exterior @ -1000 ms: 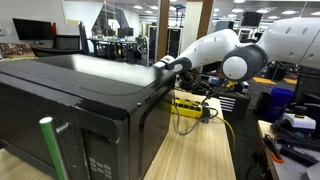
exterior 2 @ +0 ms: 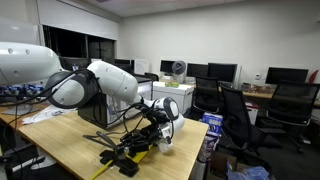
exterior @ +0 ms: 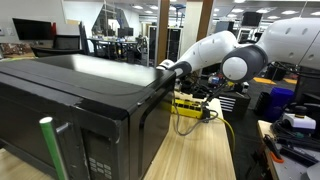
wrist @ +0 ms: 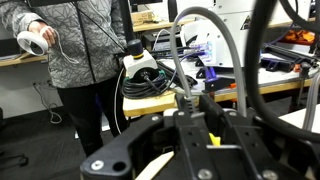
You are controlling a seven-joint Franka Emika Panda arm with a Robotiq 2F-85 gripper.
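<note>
My gripper reaches out low over the table, its dark fingers close together in the wrist view. A grey cable (wrist: 236,45) arches up in a loop there, and its left end runs down to the fingertips, where it appears held. The exact grip is hard to make out. In exterior view 1 the gripper (exterior: 208,100) hangs past the black microwave's right side, with a thin grey cable (exterior: 179,122) curving beside it. Exterior view 2 shows the gripper (exterior 2: 132,150) low above the wooden surface, its fingertips hidden among dark parts.
The large black microwave (exterior: 85,90) fills the left of exterior view 1. Bare wooden table (exterior: 205,155) lies to its right. Yellow parts (exterior: 188,107) sit by the gripper. A person (wrist: 85,50) stands beyond the table in the wrist view.
</note>
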